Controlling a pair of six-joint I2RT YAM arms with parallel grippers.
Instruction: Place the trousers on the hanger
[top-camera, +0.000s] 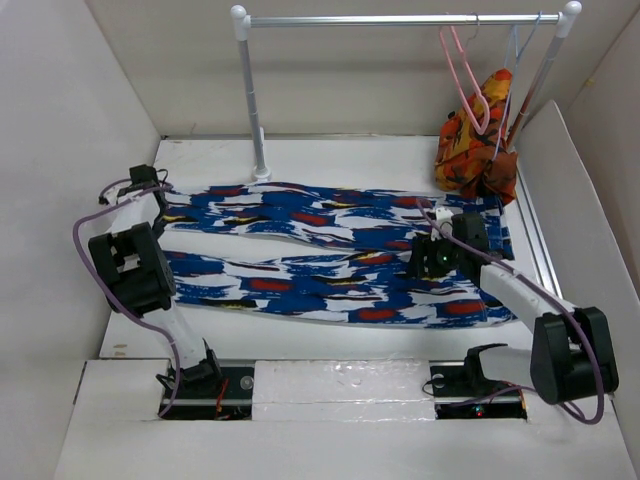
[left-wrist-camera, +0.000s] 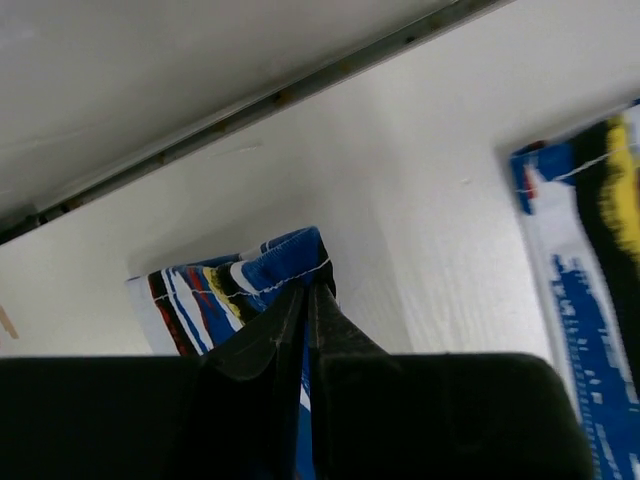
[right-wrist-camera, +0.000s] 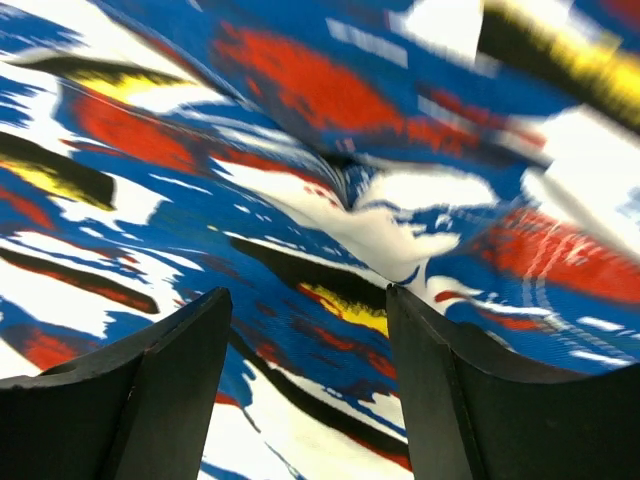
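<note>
Blue, white and red patterned trousers (top-camera: 300, 215) lie flat across the table, legs spread leftward in two bands. My left gripper (top-camera: 150, 200) is at the far-left leg ends; in its wrist view, the left gripper is shut on a folded cloth edge (left-wrist-camera: 205, 295), with the other leg (left-wrist-camera: 585, 280) apart to the right. My right gripper (top-camera: 430, 255) is over the trousers' right part; in its wrist view, the right gripper is open above rumpled cloth. Pink hangers (top-camera: 465, 80) hang from the rail (top-camera: 360, 20).
An orange camouflage garment (top-camera: 470, 150) hangs at the back right beside the rail's post. Side walls (top-camera: 60, 150) border both arms. Bare white table (top-camera: 205, 155) shows behind the trousers and along the front.
</note>
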